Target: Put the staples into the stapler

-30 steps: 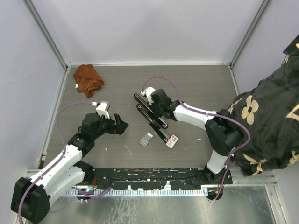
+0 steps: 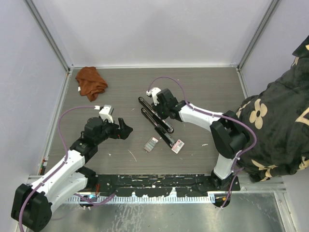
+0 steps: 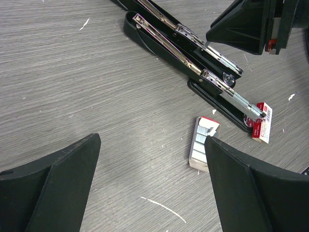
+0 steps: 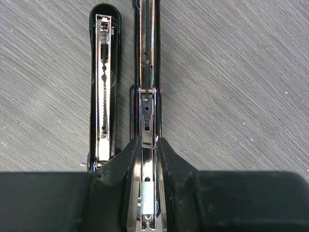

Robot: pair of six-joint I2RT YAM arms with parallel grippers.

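Note:
Two opened black staplers lie side by side on the table, their metal channels exposed. My right gripper hovers over the right-hand stapler (image 4: pixel 147 58); its fingers stand apart on either side of the channel. A thin silver sliver (image 4: pixel 149 146) shows between the tips; whether it is gripped cannot be told. Farther along that channel sits a pale metal strip (image 4: pixel 147 191). The other stapler (image 4: pixel 104 87) has no finger on it. My left gripper is open and empty, well left of the staplers. An open staple box (image 3: pixel 200 145) holds several silver strips.
A red and white box (image 2: pixel 177 146) lies by the end of the nearer stapler. A brown cloth (image 2: pixel 91 82) is at the back left. Bare table (image 2: pixel 207 87) extends behind and right of the staplers. Patterned black fabric (image 2: pixel 277 116) hangs at the right.
My right gripper and its wrist have shifted very slightly toward the back of the table. The left arm, staplers and boxes have stayed put.

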